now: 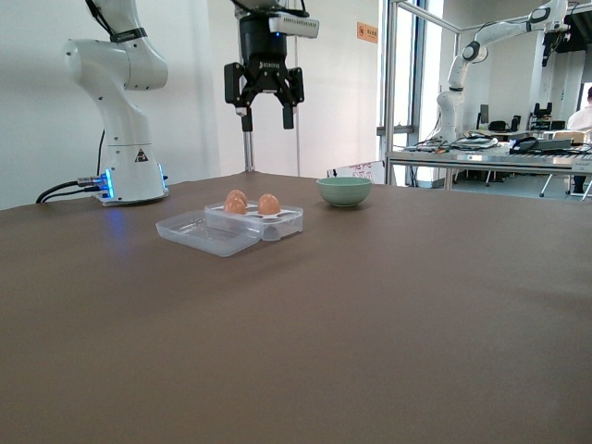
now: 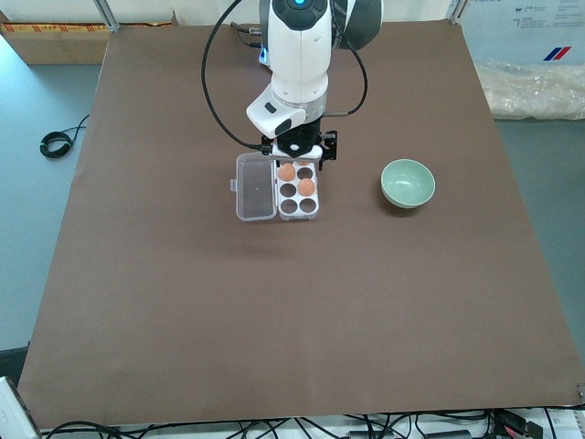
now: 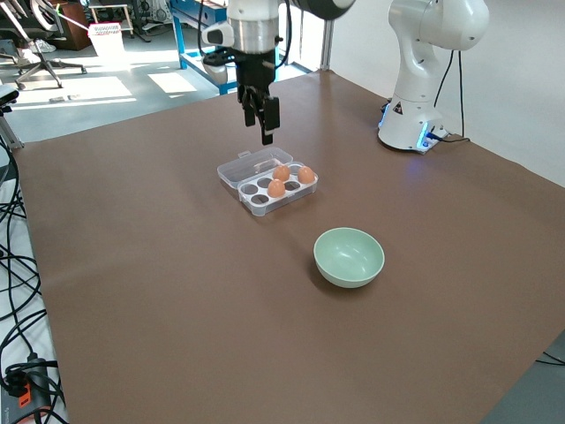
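Observation:
An open clear plastic egg box (image 2: 255,188) holds three brown eggs, with other cups empty. A green bowl (image 2: 408,183) stands to the right of it in the left view, apart from it. My black gripper (image 1: 266,113) hangs above the back of the box in the top view, fingers pointing down and spread apart with nothing visible between them. In the right view the gripper (image 3: 260,124) is also over the box, clear of the eggs.
The brown table (image 2: 302,320) is mostly bare around the box and bowl. The white arm base (image 1: 129,176) stands at the table's back. Cables run along the table's outer edges, with a coiled cable (image 2: 57,146) off the left side.

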